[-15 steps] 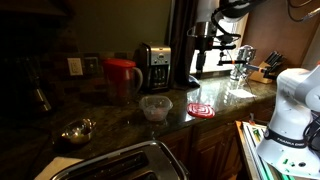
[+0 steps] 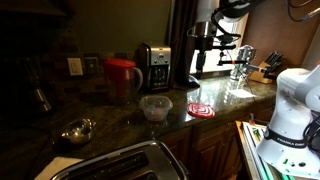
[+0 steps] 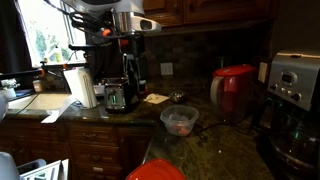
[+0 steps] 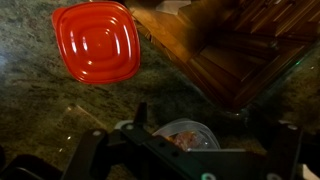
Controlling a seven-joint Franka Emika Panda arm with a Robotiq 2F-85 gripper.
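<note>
High over the counter hangs my gripper point(image 2: 198, 72), pointing down with space beneath it. Its dark fingers stand well apart in the wrist view, and nothing shows between their tips. A flat red lid point(image 2: 200, 109) with rounded corners lies on the counter below; from above, this lid point(image 4: 97, 42) shows whole at the upper left. Beside it stands a clear round container point(image 2: 155, 107), apart from the lid. In the wrist view the container point(image 4: 187, 132) is partly hidden by the gripper, and something reddish shows inside it.
At the back stand a red pitcher point(image 2: 120, 80) and a coffee maker point(image 2: 157, 67). A metal bowl point(image 2: 77, 130) sits at left near the toaster. A knife block point(image 2: 266, 68) stands far right. The counter around the lid is fairly clear.
</note>
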